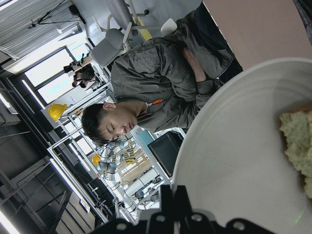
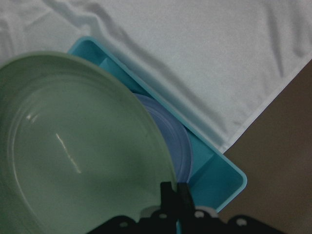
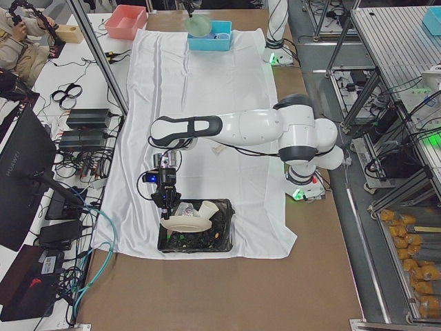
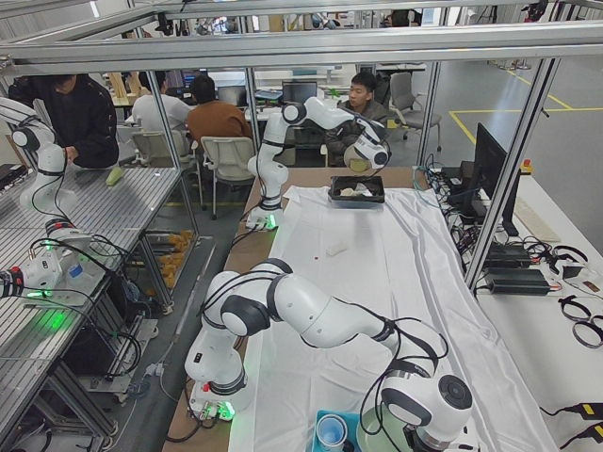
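Note:
A cream bowl [image 3: 185,224] with a yellowish bread-like piece [image 1: 297,146] in it is held over a black bin [image 3: 220,238] by my left gripper, shut on its rim; the bowl looks tilted. A white cup [image 3: 208,210] shows behind it in the bin. My right gripper is shut on the rim of a green plate [image 2: 83,136], which hangs over a blue tub [image 2: 212,180] holding a blue round dish [image 2: 175,141].
The white cloth [image 3: 207,89] between the two containers is mostly clear, with a small pale object [image 4: 336,249] on it. A red box [image 3: 125,21] stands on the side desk. A person [image 4: 363,104] sits behind the black bin.

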